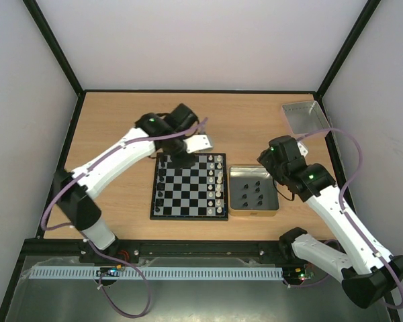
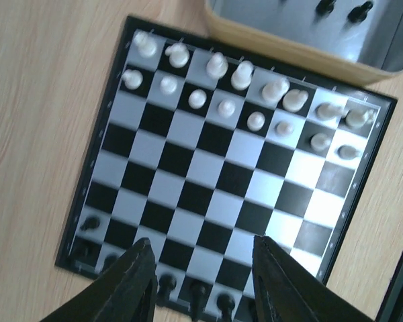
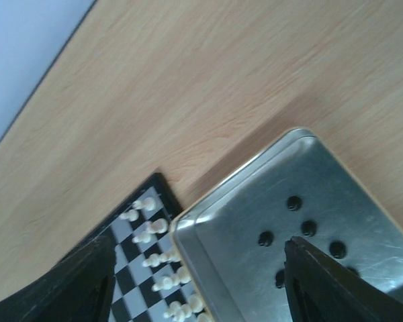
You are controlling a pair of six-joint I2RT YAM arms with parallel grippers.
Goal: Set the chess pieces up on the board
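The chessboard (image 1: 181, 191) lies mid-table, with white pieces (image 2: 217, 66) standing in two rows on the side by the metal tray (image 3: 242, 184). Along the opposite edge are black pieces (image 2: 198, 295), partly covered by my left fingers in the left wrist view. Several small black pieces (image 3: 309, 228) stand inside the tray. My left gripper is open above the board, nothing between its fingers. Also open and empty is my right gripper, high over the tray's far side.
An empty metal container (image 1: 305, 117) sits at the back right corner of the table. Bare wood (image 1: 134, 111) stretches behind the board and to its left. The tray stands close against the board's right edge.
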